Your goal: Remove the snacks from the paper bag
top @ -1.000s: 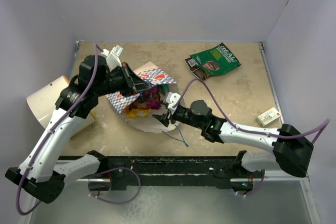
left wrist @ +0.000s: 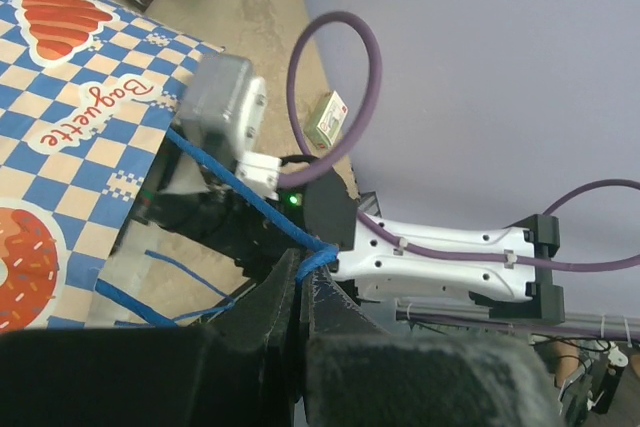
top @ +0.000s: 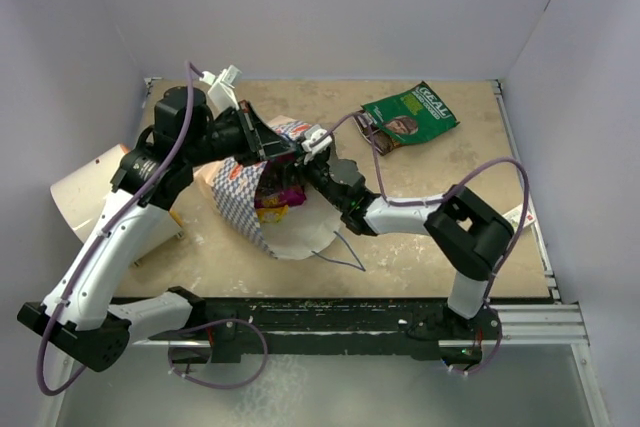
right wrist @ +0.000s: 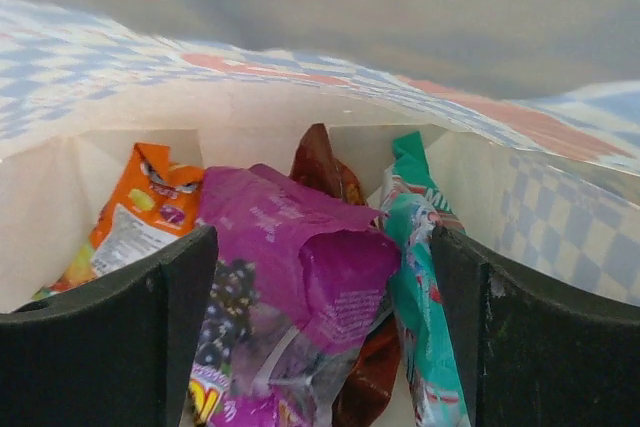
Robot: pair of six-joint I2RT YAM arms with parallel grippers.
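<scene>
The checkered paper bag (top: 240, 197) lies open toward the front. My left gripper is shut on the bag's blue handle cord at the top edge. My right gripper reaches into the mouth with its fingers apart, around a purple snack pack (right wrist: 270, 247). An orange pack (right wrist: 140, 207), a brown pack (right wrist: 312, 162) and a teal pack (right wrist: 420, 287) lie beside it inside.
A green package (top: 410, 112) with a dark pack under it lies at the back right. A small box (left wrist: 326, 119) is at the right edge. A white cylinder (top: 85, 192) stands on the left.
My right gripper has moved toward the back and slightly left into the bag's mouth, hiding more of the snacks in the top view. The left arm has lifted slightly.
</scene>
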